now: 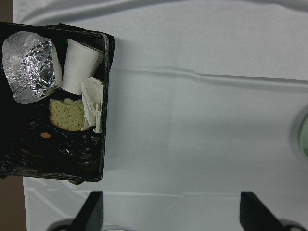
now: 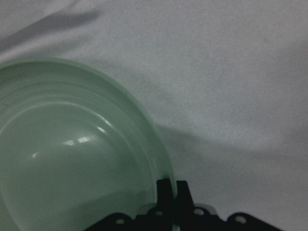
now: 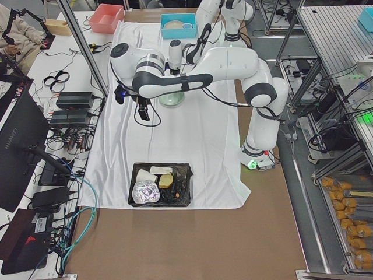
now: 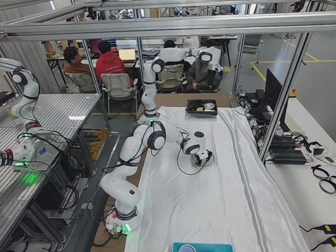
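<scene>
A green bowl [image 2: 77, 159] sits on the white cloth, and my right gripper is shut on its rim in the right wrist view; in the camera right view the bowl [image 4: 208, 161] is partly hidden by that gripper. My left gripper is open and raised above the cloth, with nothing between its fingers. A black tray [image 1: 72, 168] in the left wrist view holds a foil-covered item [image 1: 28, 67], a white paper cup [image 1: 79, 65], a piece of bread [image 1: 67, 116] and crumpled white paper [image 1: 92, 103].
A blue bin [image 3: 165, 32] and a pink bin [image 3: 105, 23] stand at the far end. Cables, electronics and a monitor [image 3: 17, 151] line the side table. The middle of the white cloth is mostly clear.
</scene>
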